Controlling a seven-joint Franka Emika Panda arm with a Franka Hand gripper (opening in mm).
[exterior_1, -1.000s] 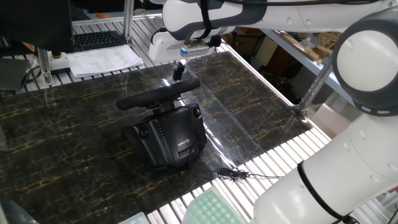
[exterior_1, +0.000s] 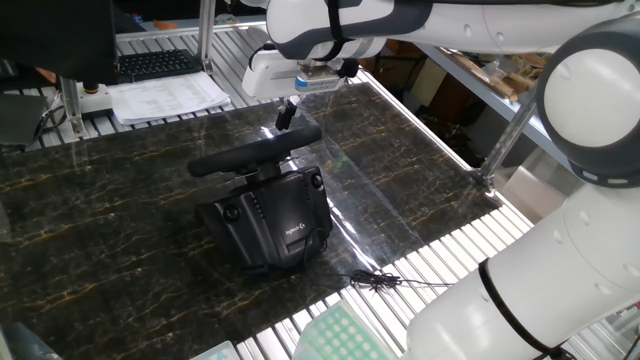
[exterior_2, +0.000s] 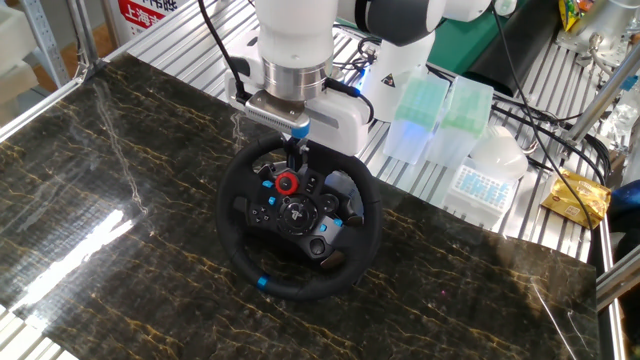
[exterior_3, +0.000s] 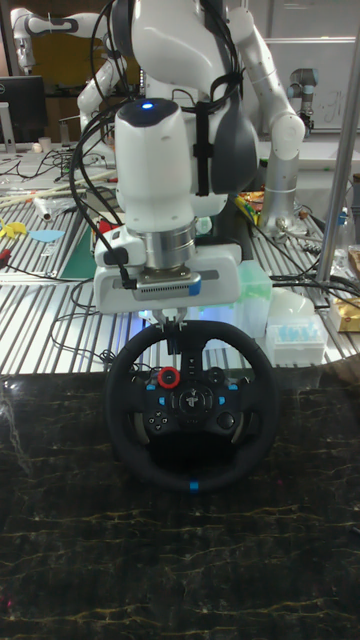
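A black steering wheel with a red dial and blue marks (exterior_2: 370, 225) stands on the dark marbled board, its face toward the third exterior view. From behind, the first exterior view shows its bulky black base (exterior_1: 280, 225) and the rim (exterior_1: 235, 160) seen nearly edge-on. My gripper (exterior_1: 286, 116) points down at the rim, with its dark fingertips just above or beside it. In the third exterior view the gripper (exterior_3: 175, 337) overlaps the upper rim, left of its top. Contact with the rim cannot be made out, nor can the gap between the fingers.
Behind the wheel, beside my arm's base, stand translucent boxes (exterior_2: 415, 115) and a white rack (exterior_2: 480, 195). A coiled black cable (exterior_1: 375, 279) lies near the board's edge. Papers (exterior_1: 165, 97) and a keyboard (exterior_1: 158, 64) sit beyond it. The marbled board (exterior_2: 110, 220) is clear around the wheel.
My gripper has shifted and tilted very slightly in the first exterior view, its fingertips moving a little left and down. The wheel stands where it was.
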